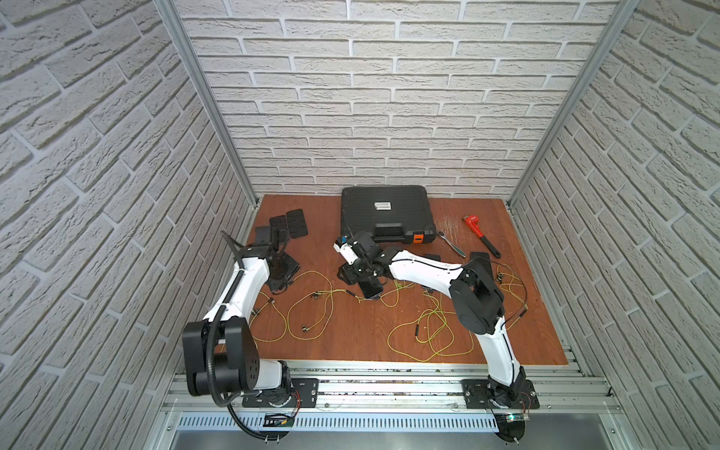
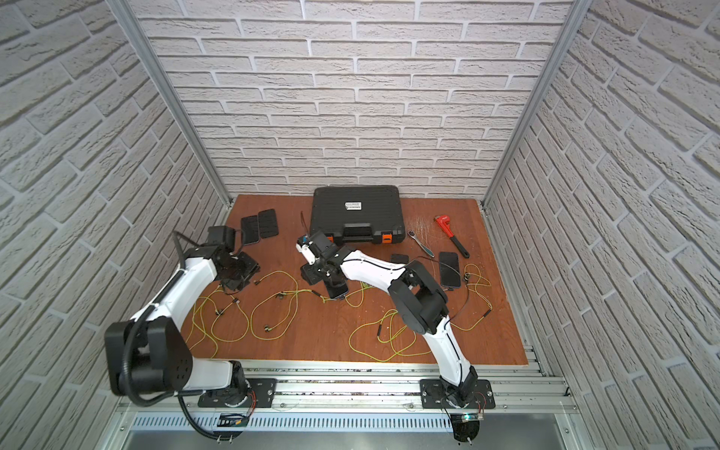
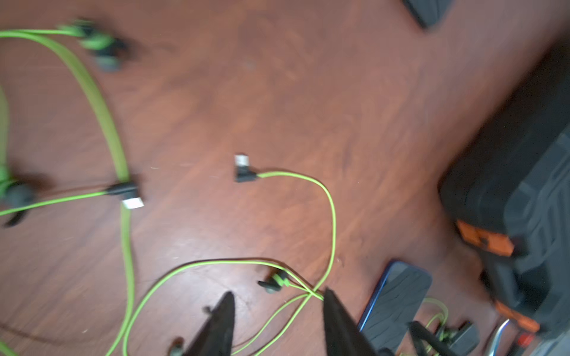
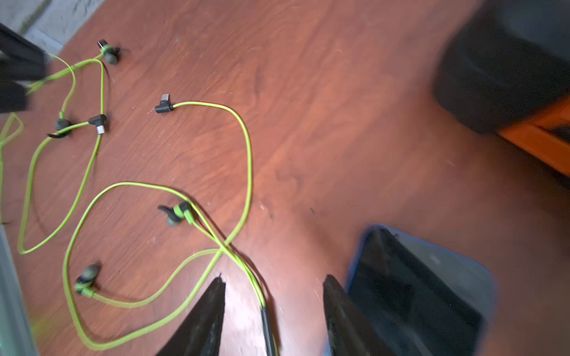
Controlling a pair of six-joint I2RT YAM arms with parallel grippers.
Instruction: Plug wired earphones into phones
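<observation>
My left gripper stands open above the left of the table, with green earphone cables below it. A USB-C plug (image 3: 243,173) lies loose on the wood, another plug (image 3: 123,192) to its left, with earbuds (image 3: 274,280) nearby. My right gripper is open over the middle, beside a blue-edged phone (image 4: 415,290); nothing shows between its fingertips but cable and table beneath. In the right wrist view the same loose plug (image 4: 164,106) lies upper left. Another phone (image 2: 448,270) lies at the right.
A black case (image 2: 357,210) sits at the back, with a wrench (image 2: 450,236) and a spoon-like metal tool (image 2: 420,241) to its right. Dark slabs (image 2: 258,225) lie back left. Tangled cables cover much of the front; some bare wood shows at centre front.
</observation>
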